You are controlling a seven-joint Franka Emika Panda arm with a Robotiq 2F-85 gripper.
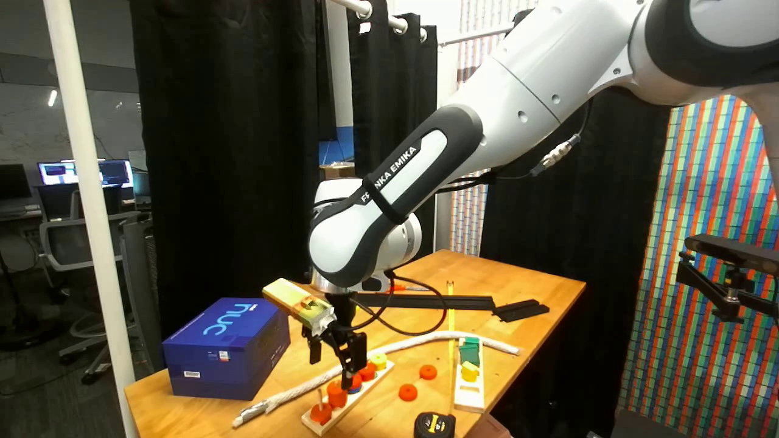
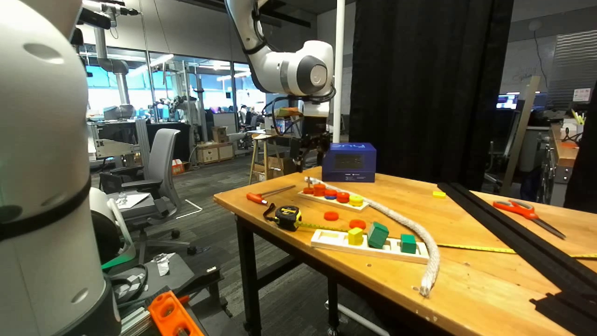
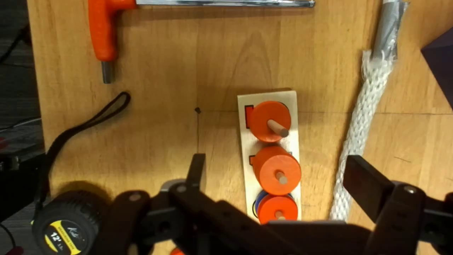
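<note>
Over the pegged board (image 3: 267, 98) my gripper stands open, its two fingers wide apart on either side of the board in the wrist view. Nothing is gripped. Red discs sit on the board's pegs: a low disc (image 3: 267, 114) at the end, then a taller stack (image 3: 274, 170), then a red disc (image 3: 278, 209) above a blue one. In exterior view 1 a yellow piece (image 1: 379, 360) is at the board's far end, and the gripper's fingertips hang close above the board. Contact with the discs cannot be made out.
Two loose red discs (image 1: 408, 393) lie beside the board. A second board (image 2: 330, 240) carries yellow and green blocks. Around them are a white rope (image 3: 356, 127), tape measure (image 3: 63, 231), orange-handled tool (image 3: 102, 38) and blue box (image 1: 219, 350).
</note>
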